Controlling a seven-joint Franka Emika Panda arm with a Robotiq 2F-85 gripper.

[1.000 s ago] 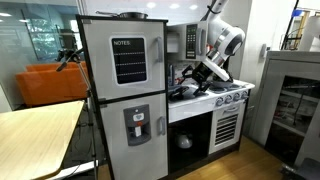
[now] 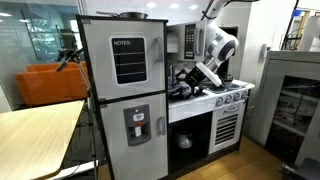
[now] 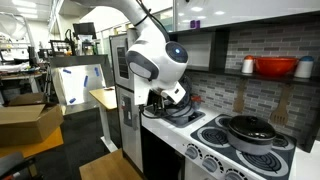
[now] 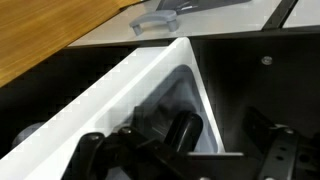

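My gripper is open low in the wrist view, with its dark fingers [image 4: 92, 155] spread apart. Below it lies a white-rimmed basin [image 4: 150, 78], seen at a slant. A dark, rounded object [image 4: 184, 128] shows in the basin between the fingers; whether it touches them is unclear. In exterior view 2 the white arm [image 3: 158, 62] bends down over the sink end of the toy kitchen counter [image 3: 195, 127]. The gripper's tips are hard to make out there against the dark background.
A black lidded pot [image 3: 252, 132] stands on the stove to the arm's side. Red cookware [image 3: 275, 66] sits on a shelf above. The tall grey fridge [image 2: 135, 130] stands beside the counter, and a microwave [image 2: 188, 42] is mounted above it.
The arm has come lower and slightly left toward the sink side in exterior view 1. Fridge, counter and stove stay as they were.
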